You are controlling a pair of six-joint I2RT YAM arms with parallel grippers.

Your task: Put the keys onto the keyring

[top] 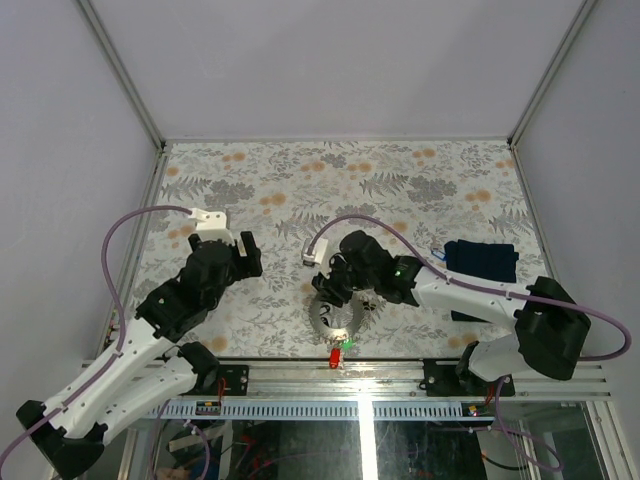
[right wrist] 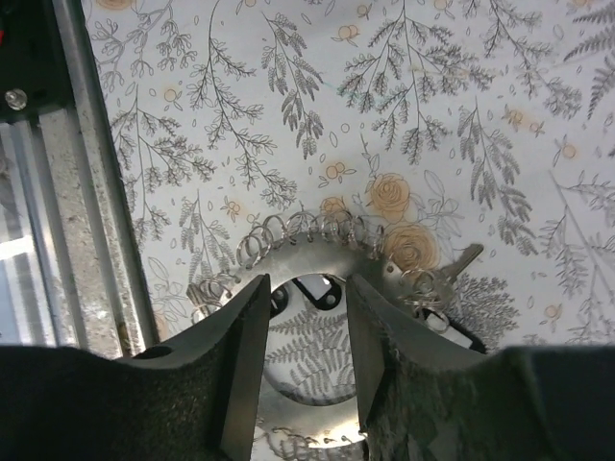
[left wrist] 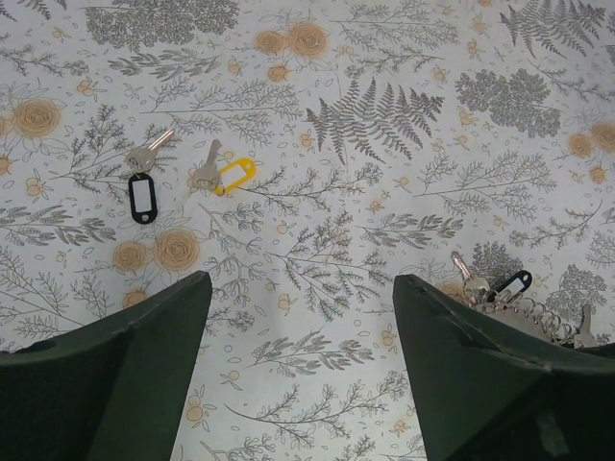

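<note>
The metal keyring (top: 338,318), a broad ring edged with small wire loops, lies flat near the table's front edge. A red tag (top: 335,357) and a green tag (top: 347,345) sit at its front side, and black-tagged keys hang on it. My right gripper is over the ring, open with a narrow gap and nothing gripped. In the left wrist view, a key with a black tag (left wrist: 142,197) and a key with a yellow tag (left wrist: 233,176) lie apart on the patterned cloth. My left gripper stands wide open above the table, empty.
A dark folded cloth (top: 485,262) lies at the right, with a blue tag (top: 438,254) just beside it. A metal rail (top: 300,372) runs along the front edge. The middle and back of the table are clear.
</note>
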